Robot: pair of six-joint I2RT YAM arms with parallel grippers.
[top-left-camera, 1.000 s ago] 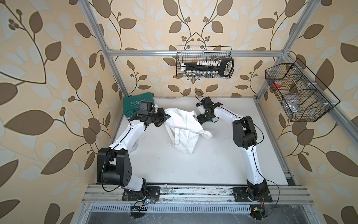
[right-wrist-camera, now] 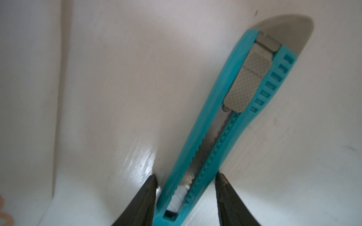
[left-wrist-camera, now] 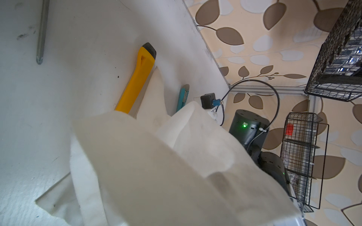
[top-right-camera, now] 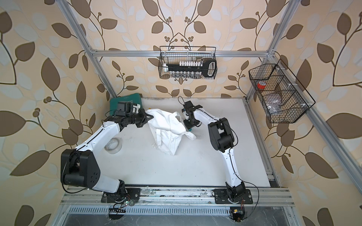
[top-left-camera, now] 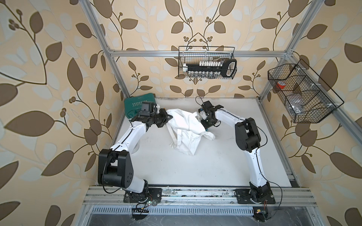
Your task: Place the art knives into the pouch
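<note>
The teal art knife [right-wrist-camera: 205, 139] lies on the table in the right wrist view, its grey end toward the upper right. The two fingers [right-wrist-camera: 140, 201] of my right gripper stand astride its lower part, part open, with a narrow gap on the left side. A white cloth pouch [top-left-camera: 184, 128] spreads across the middle of the table, one upper corner raised. That corner is pinched by my left gripper [top-left-camera: 168, 116]. In the left wrist view the white fabric [left-wrist-camera: 162, 177] fills the lower part and hides the left fingers.
A yellow knife [left-wrist-camera: 135, 79] lies beside the pouch in the left wrist view. A green case [top-left-camera: 137, 105] stands at the back left, and a tape roll [top-right-camera: 113, 145] sits on the left. The table's front right is clear.
My right gripper has shifted slightly and come lower around the teal knife, which now shows closer to the front of the gripper. The left arm and the pouch have stayed in place.
</note>
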